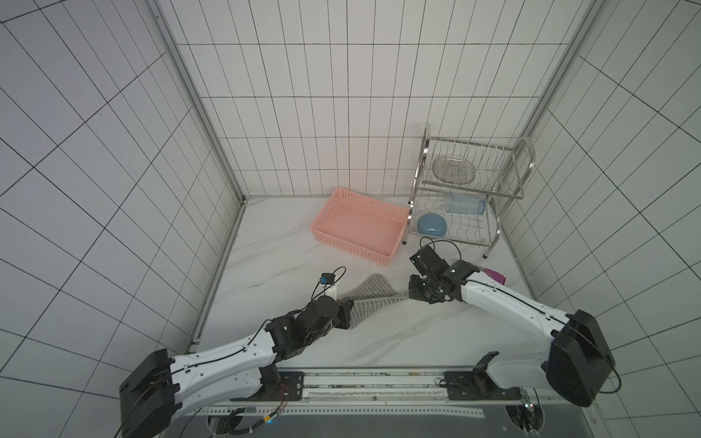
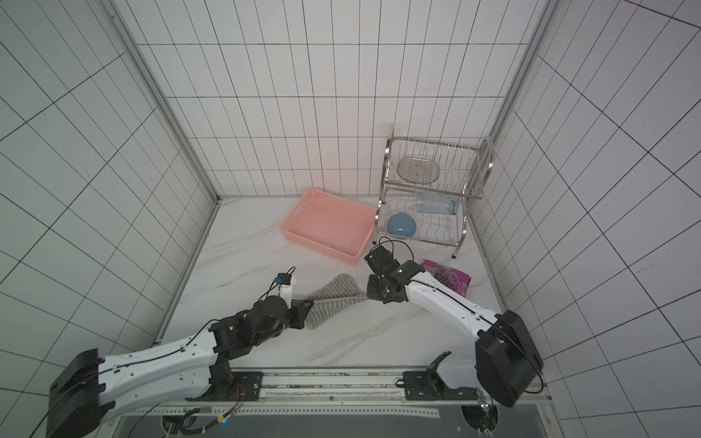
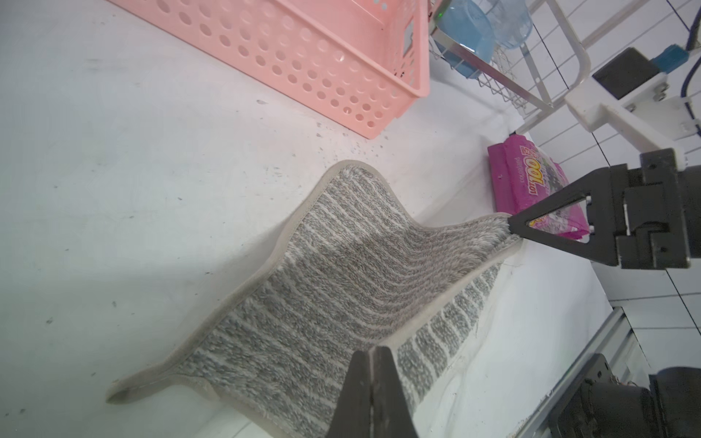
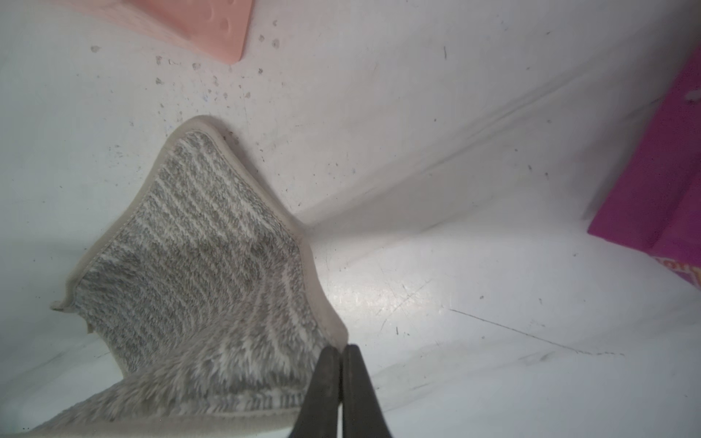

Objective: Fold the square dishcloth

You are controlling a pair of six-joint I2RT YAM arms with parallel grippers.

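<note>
The grey striped dishcloth (image 1: 372,288) lies on the white counter with its front part lifted and stretched between my grippers, forming a fold. My left gripper is shut at the near left of the cloth, on its raised edge. On the right, my right gripper is shut on a corner of the cloth, holding it off the counter, as the left wrist view also shows. A back flap of the cloth lies flat, pointing toward the pink basket.
A pink basket (image 2: 328,233) stands behind the cloth. A steel dish rack (image 1: 467,237) with a blue bowl is at the back right, and a purple packet (image 2: 452,277) lies right of the right arm. The left counter is clear.
</note>
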